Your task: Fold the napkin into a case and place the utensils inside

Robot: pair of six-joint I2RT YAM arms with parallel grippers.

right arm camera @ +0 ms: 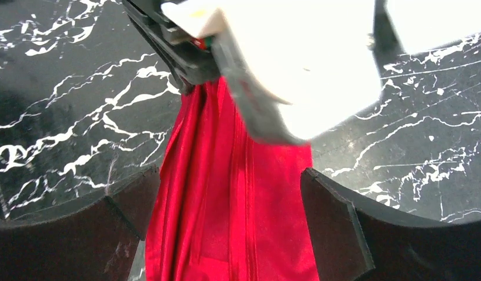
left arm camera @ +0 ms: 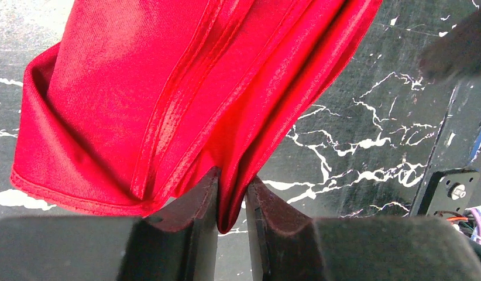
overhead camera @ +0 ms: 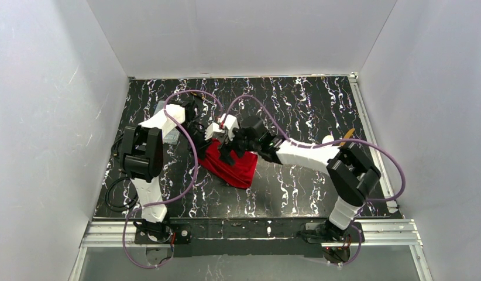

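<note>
The red napkin lies folded in long layers on the black marble table. At its left end my left gripper has a folded edge of the cloth between its fingers; they are still part open, closing on it. My right gripper is open above the middle of the napkin, raised over it, the folds showing between its fingers. The left gripper's housing fills the upper middle of the right wrist view.
An orange utensil and a white item lie at the right, partly behind the right arm. A pale tray and black cables are at the left. The front-centre table is clear.
</note>
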